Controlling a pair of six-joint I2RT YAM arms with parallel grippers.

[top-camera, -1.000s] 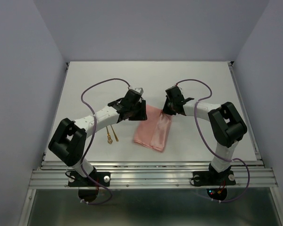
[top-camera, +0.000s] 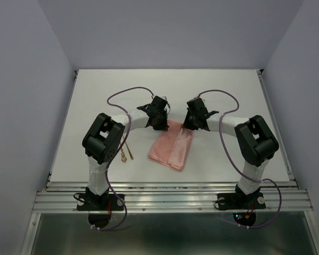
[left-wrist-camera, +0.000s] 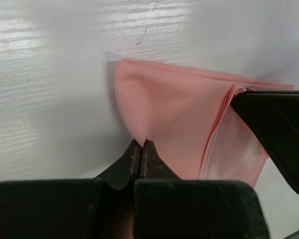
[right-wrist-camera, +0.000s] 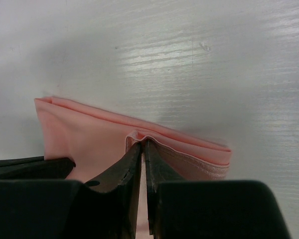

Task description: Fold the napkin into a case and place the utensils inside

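Note:
A pink napkin [top-camera: 173,144], folded into a long panel with a lengthwise flap edge, lies mid-table. At its upper left corner my left gripper is shut on the napkin, pinching a bit of its side edge. At the top of the flap edge stands my right gripper, its fingers parted by a narrow gap through which pink cloth shows; the flap's raised edge is at the tips. Two thin golden utensils [top-camera: 131,156] lie to the left of the napkin, their upper parts partly hidden by the left arm.
The two grippers are close together over the napkin's far end. White table [top-camera: 228,159] is clear to the right, at the back and in front of the napkin. A metal rail [top-camera: 165,196] runs along the front edge.
My left arm has moved right, onto the napkin's upper left corner, and its gripper has shut there. The napkin has shifted very slightly left; the right arm has stayed in place.

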